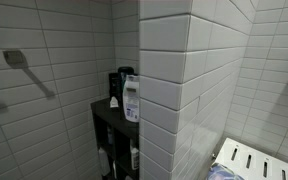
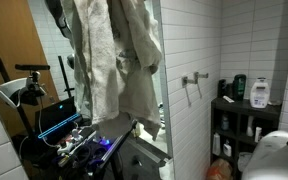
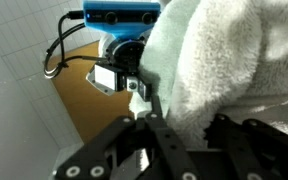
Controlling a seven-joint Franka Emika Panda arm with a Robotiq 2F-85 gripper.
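In the wrist view my gripper reaches up from the bottom edge, its dark fingers spread apart. A bunched fold of pale towel (image 3: 217, 60) runs down into the gap between them. Whether the fingers press on the fold cannot be made out. Exterior view 2 has the beige towel (image 2: 112, 60) hanging in long folds from the top edge, its lower end loose in the air. The gripper itself does not show clearly in either exterior view.
A black shelf (image 2: 229, 108) with a white jug (image 2: 261, 93) and several bottles stands right of a tiled wall (image 2: 189, 50). Under the towel are dark equipment and cables (image 2: 74, 150). A white slotted bench (image 1: 259, 160) sits to the right of the tiled corner.
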